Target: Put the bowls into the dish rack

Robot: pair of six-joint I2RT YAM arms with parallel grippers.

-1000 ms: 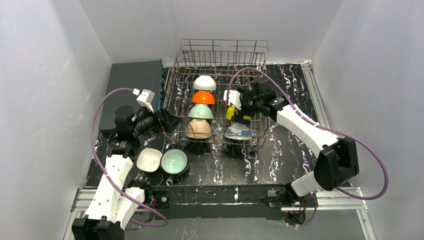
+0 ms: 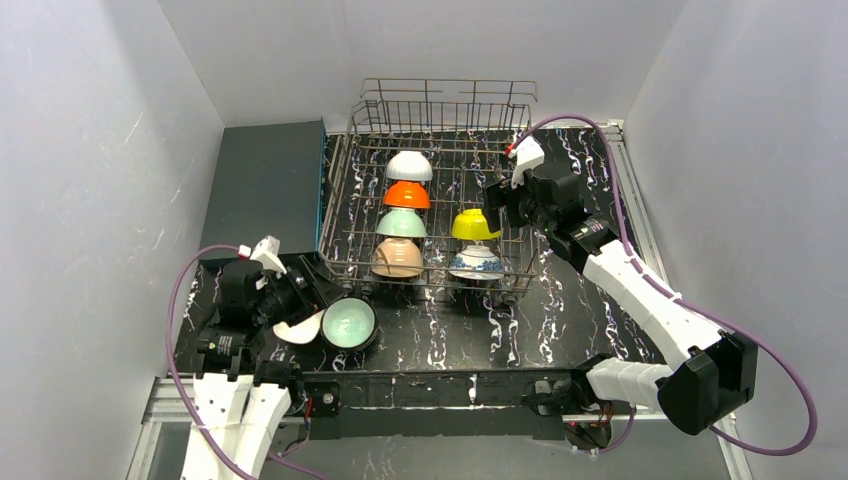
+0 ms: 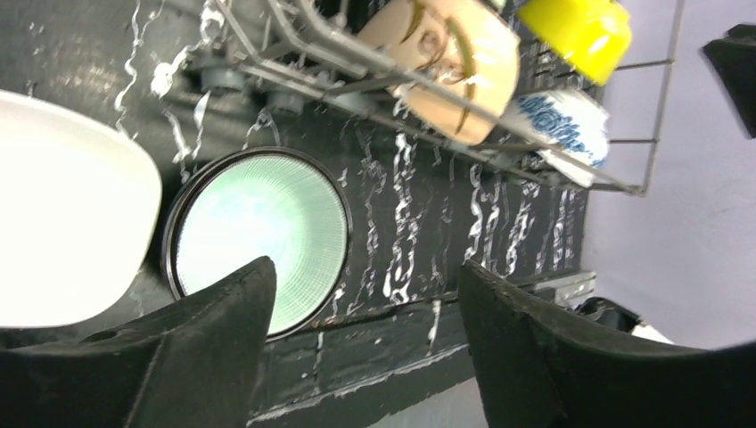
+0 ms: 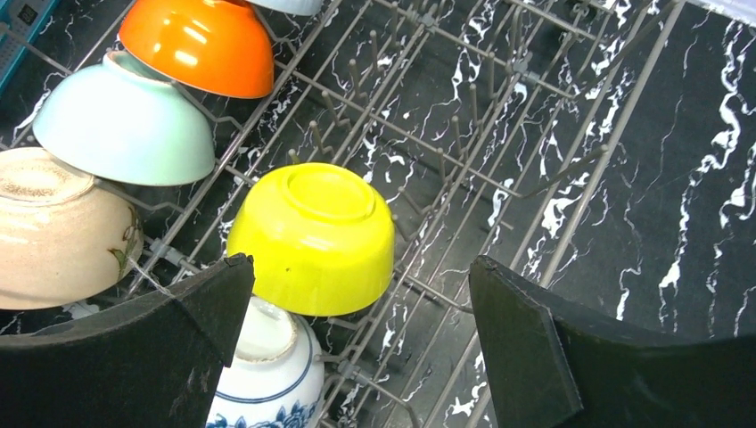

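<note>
Upside-down bowls sit in the dish rack (image 2: 440, 140): white (image 2: 409, 165), orange (image 4: 197, 45), mint (image 4: 124, 125), tan (image 4: 55, 234), yellow (image 4: 311, 241) and blue-patterned (image 2: 476, 263). On the counter in front of it are a dark-rimmed green bowl (image 3: 258, 234) and a white squarish bowl (image 3: 61, 205), partly under my left gripper, which is open and empty above them. My right gripper stands open over the rack at the yellow bowl's right end, nothing held.
A dark board (image 2: 258, 180) lies left of the rack. Walls enclose both sides and back. The rack's back right rows and the counter to its right are clear.
My left gripper has come forward, toward the front counter and over the white bowl. My right gripper has moved up and right, uncovering the yellow bowl.
</note>
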